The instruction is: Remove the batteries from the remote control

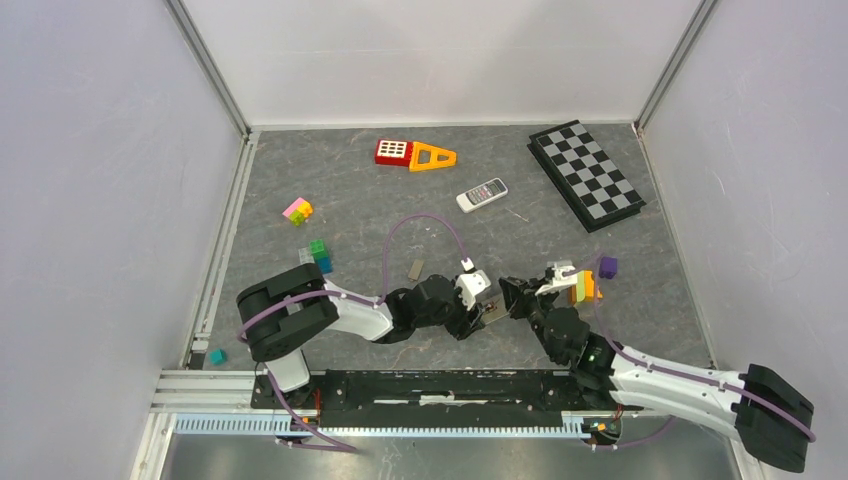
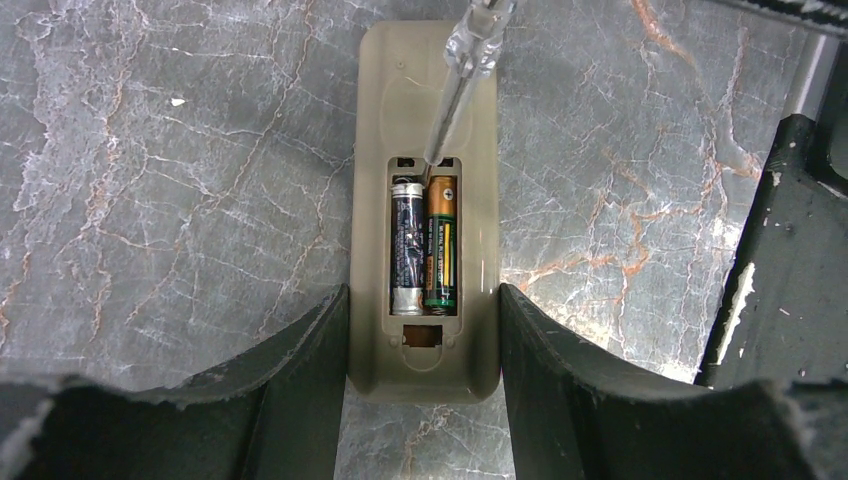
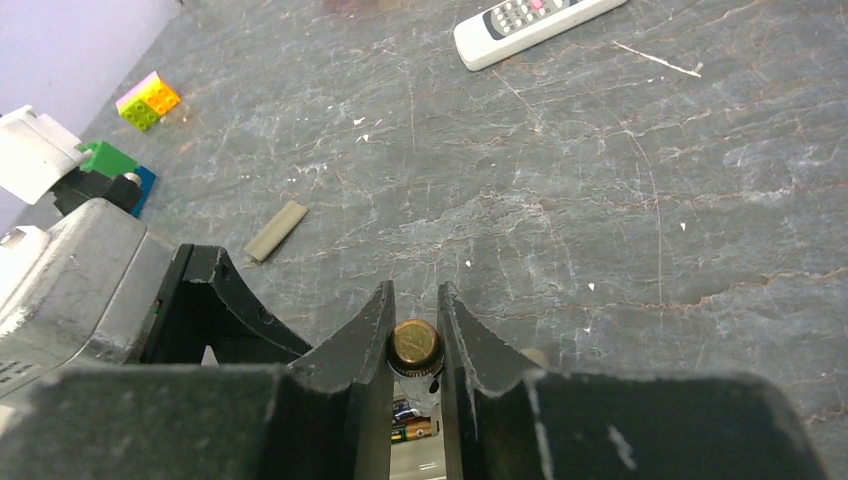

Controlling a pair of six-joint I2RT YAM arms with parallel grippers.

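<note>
Face down on the grey table, a beige remote control (image 2: 425,100) shows its open battery bay in the left wrist view. Two batteries lie side by side in it, a black one (image 2: 407,245) and a green and copper one (image 2: 441,245). My left gripper is shut on the remote's lower end, one finger on each side. Held in my right gripper is a thin metal tool (image 3: 414,343), seen from its round end. In the left wrist view the tool's tip (image 2: 432,158) reaches the bay's upper edge, by the batteries' top ends. Whether it touches a battery, I cannot tell.
The loose battery cover (image 1: 416,269) lies left of the remote. Farther back are a white remote (image 1: 482,194), a red and yellow toy (image 1: 415,154) and a checkered board (image 1: 587,175). Colored blocks (image 1: 318,251) sit to the left. The table's front middle is taken up by both grippers and the beige remote.
</note>
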